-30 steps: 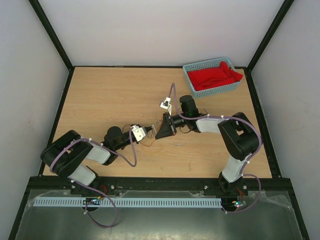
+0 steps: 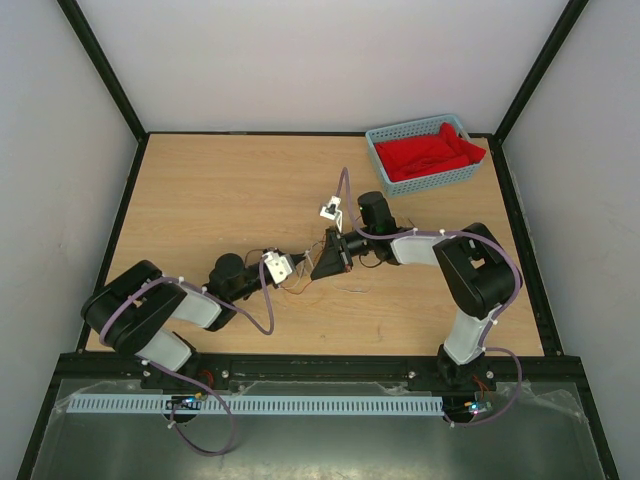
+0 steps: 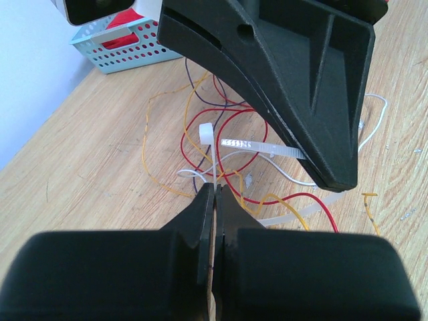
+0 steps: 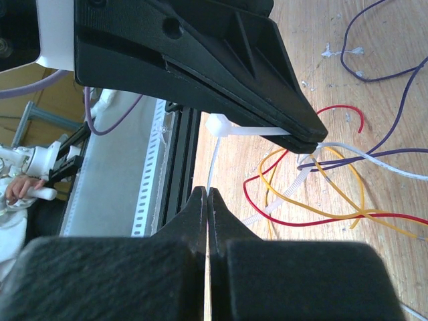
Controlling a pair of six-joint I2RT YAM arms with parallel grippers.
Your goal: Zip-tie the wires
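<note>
Both grippers meet over the tangled red, yellow, blue and white wires (image 3: 256,120). My left gripper is shut, with a thin white zip tie strip seeming to run into its fingertips, below the small head (image 3: 206,134). The tie's thin free end reaches horizontally to the dark right gripper. In the right wrist view, my right gripper is shut where the tie's thin free end points up at the head (image 4: 217,124), whose neck lies against the left gripper.
A blue basket (image 2: 390,165) holding red cloth (image 2: 420,155) stands at the back right. The wooden table (image 2: 200,190) is bare at the back left. A dark frame (image 2: 300,369) runs along the front edge.
</note>
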